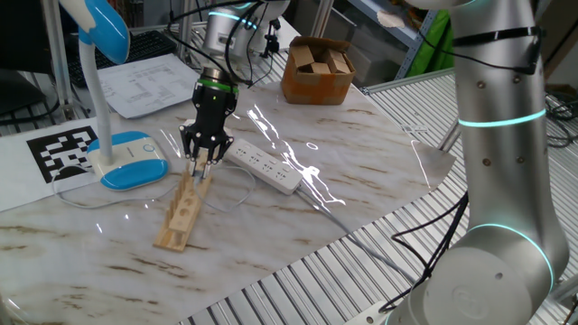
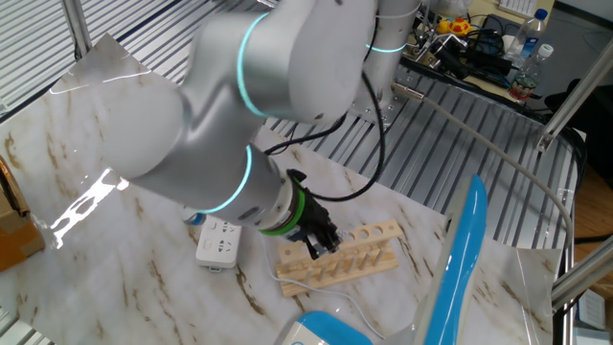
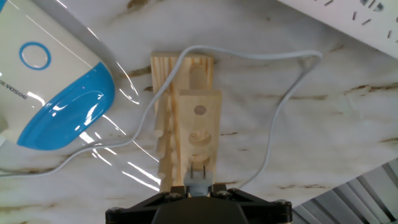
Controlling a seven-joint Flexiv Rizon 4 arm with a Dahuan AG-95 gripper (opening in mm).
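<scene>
A small grey two-pin plug sits between the fingertips of my gripper, which is shut on it. Its two prongs point away from the gripper, over the wooden rack. The rack, a stepped piece with round holes, lies below on the marble-patterned table. In exterior view 1 my gripper is over the far end of the rack. A thin pale cable runs from the lamp's side, crosses the rack and loops back toward the gripper. The white power strip lies right of the gripper, its sockets facing up.
The blue and white desk lamp stands left of the rack, close to the gripper. A cardboard box holding smaller boxes is at the back. Papers and a checkered marker sheet lie at the left. The front tabletop is clear.
</scene>
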